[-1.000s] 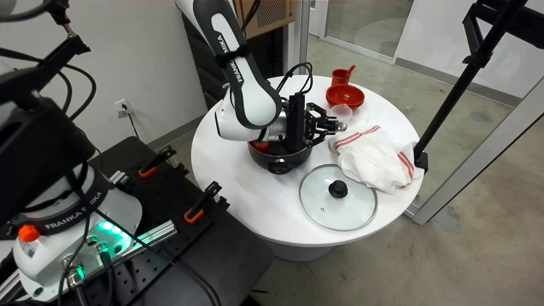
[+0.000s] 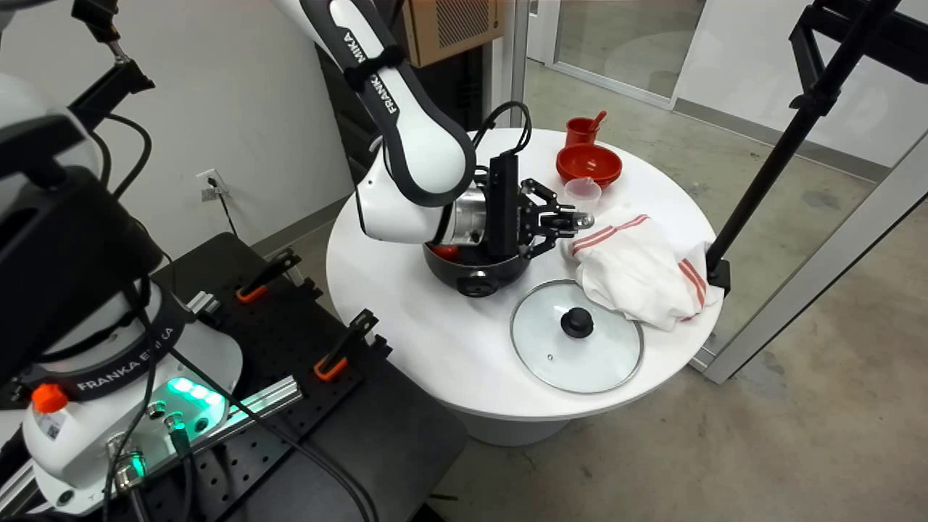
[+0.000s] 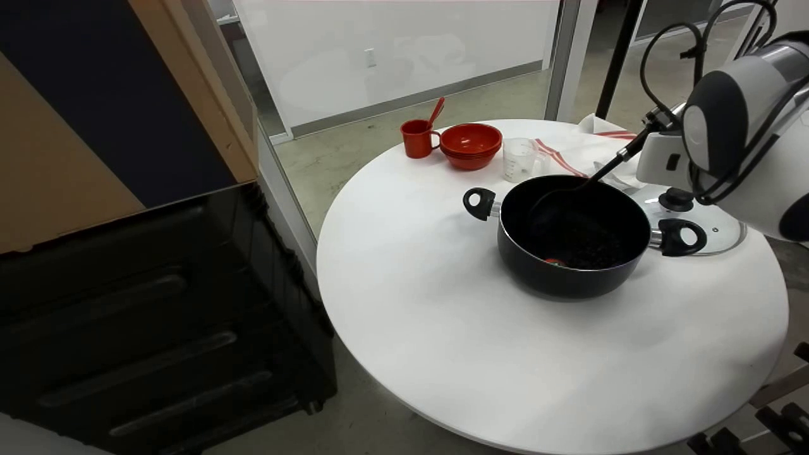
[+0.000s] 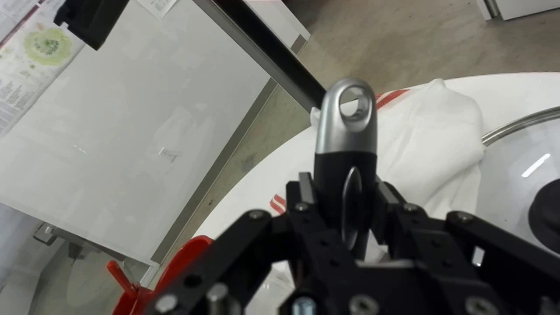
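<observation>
A black utensil with a silver handle end [image 4: 328, 136] stands between the fingers of my gripper, which is shut on its handle. In exterior view 2 its shaft [image 3: 607, 168] slants down into the black two-handled pot [image 3: 569, 282], and its head lies inside, dim against the dark interior. A small red piece [image 3: 554, 261] shows low in the pot. From exterior view 1, my gripper [image 2: 570, 221] is beyond the pot's right side, and the arm covers much of the pot [image 2: 475, 280].
Right of the pot lie a glass lid [image 2: 557, 357] and a crumpled white towel [image 2: 639, 274] with red stripes. Behind are red bowls [image 3: 470, 143], a red cup [image 3: 416, 139] and a clear measuring cup [image 3: 519, 160]. The table's near part [image 3: 455, 333] is clear in exterior view 2.
The arm has shifted slightly left in exterior view 1, and the gripper with the utensil has moved a little. Pot, lid and towel look unmoved.
</observation>
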